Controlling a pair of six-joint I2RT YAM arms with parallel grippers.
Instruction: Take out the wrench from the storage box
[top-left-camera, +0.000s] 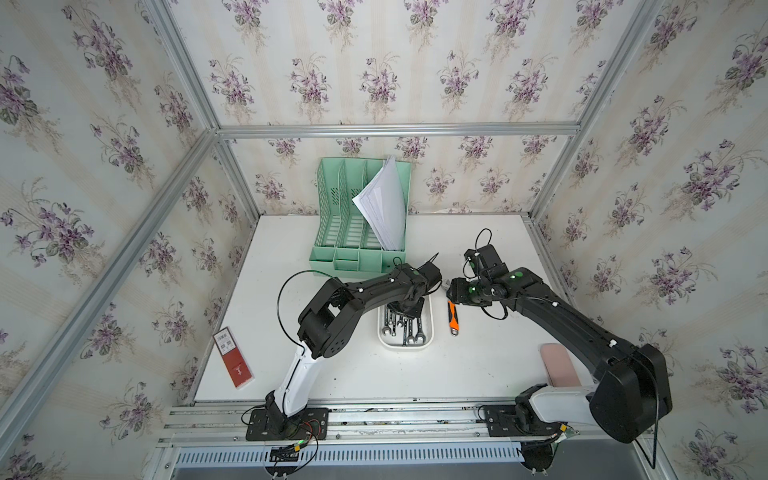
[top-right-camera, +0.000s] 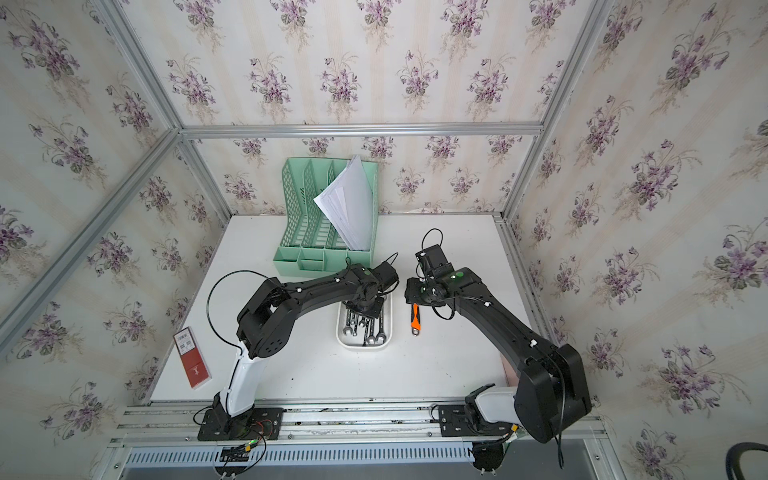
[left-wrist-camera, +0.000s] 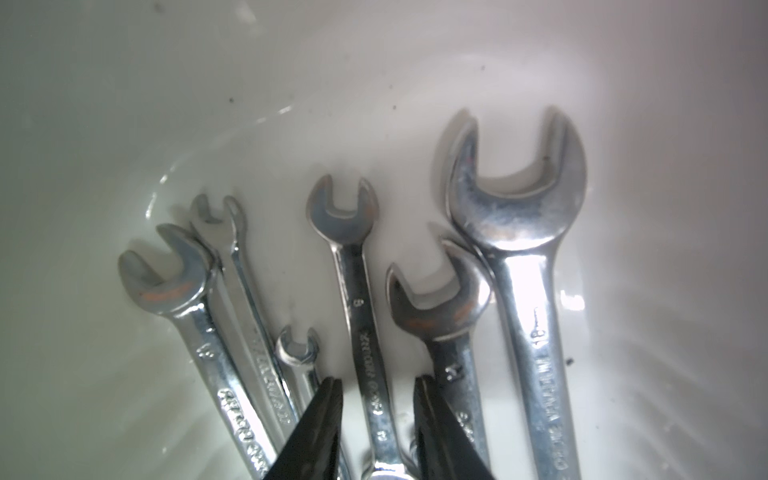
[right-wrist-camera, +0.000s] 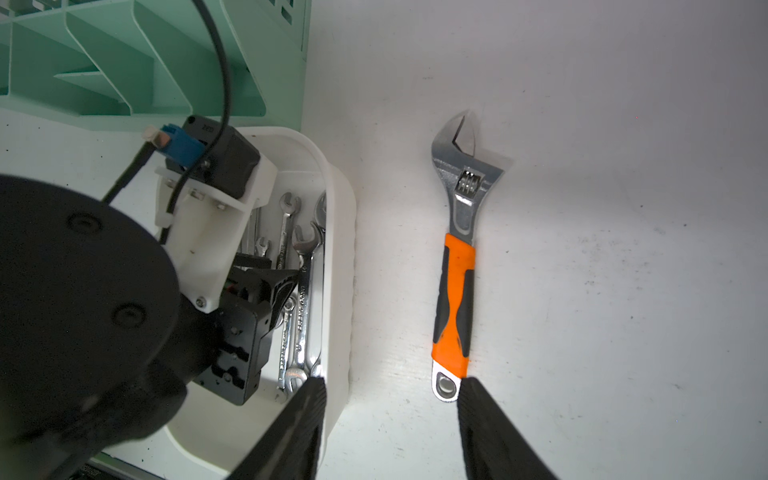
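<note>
The white storage box (right-wrist-camera: 341, 240) holds several silver wrenches. My left gripper is part open, down over these wrenches. A slim wrench (left-wrist-camera: 358, 320) runs into the space between its fingers, with clear gaps showing beside the shaft. To its right in the left wrist view lie a mid-sized wrench (left-wrist-camera: 456, 352) and a large one (left-wrist-camera: 524, 240); two more and a tiny one are on the left. On the table outside the box rests an adjustable wrench (right-wrist-camera: 454, 296) with an orange handle. My right gripper hangs open above the table near it, empty.
Behind the box stands a green organizer (top-left-camera: 345, 216) with a leaning stack of paper (top-left-camera: 384, 204). A red and white box (top-left-camera: 233, 357) is at the left edge, a pink pad (top-left-camera: 560, 365) at the right. Free table lies right of the adjustable wrench.
</note>
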